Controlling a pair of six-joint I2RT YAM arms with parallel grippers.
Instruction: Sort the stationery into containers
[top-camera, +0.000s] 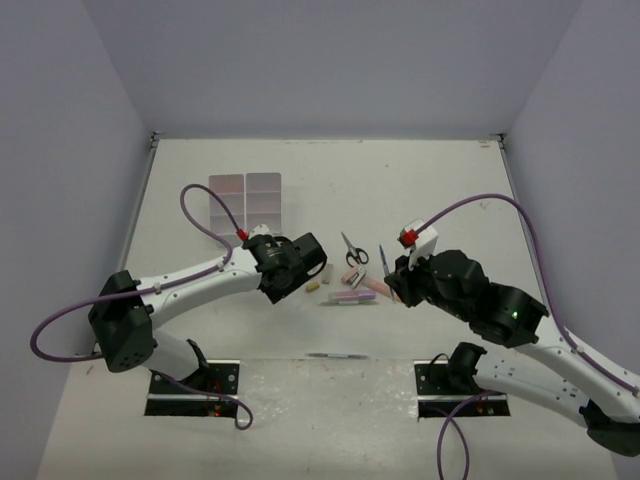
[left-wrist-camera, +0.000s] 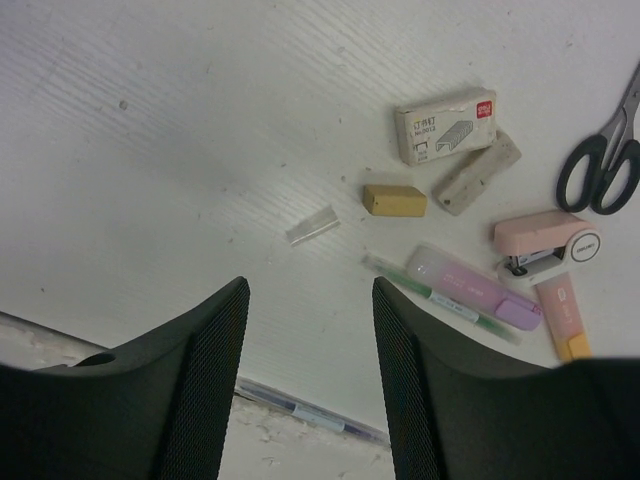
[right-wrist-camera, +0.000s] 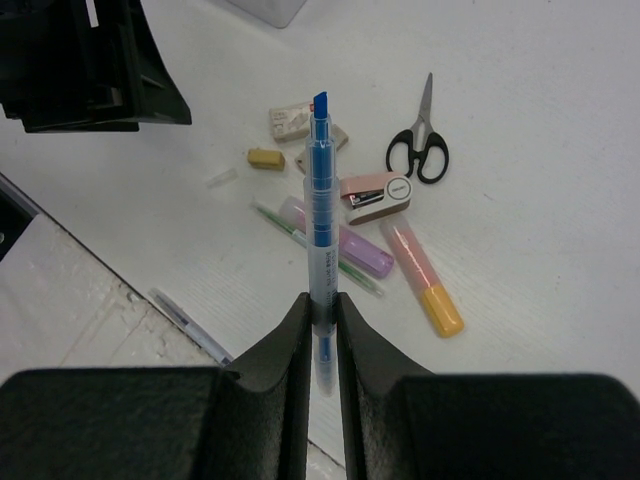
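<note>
In the right wrist view my right gripper is shut on a blue pen (right-wrist-camera: 322, 205), which stands upright between its fingertips. My left gripper is open and empty over the white table. Ahead of it lie a yellow block (left-wrist-camera: 395, 201), a small clear piece (left-wrist-camera: 313, 224), a staple box (left-wrist-camera: 447, 125) and a grey eraser (left-wrist-camera: 477, 174). Farther right are a pink stapler (left-wrist-camera: 545, 243), scissors (left-wrist-camera: 602, 165), a purple highlighter (left-wrist-camera: 475, 287), a green pen (left-wrist-camera: 442, 299) and an orange-ended marker (left-wrist-camera: 564, 314). The divided container (top-camera: 263, 202) stands back left, partly behind the left arm.
Another pen (top-camera: 337, 355) lies by the table's front edge. Bare table (top-camera: 420, 190) extends behind the scissors and to the right. In the right wrist view the dark left gripper shows at upper left, apart from the held pen.
</note>
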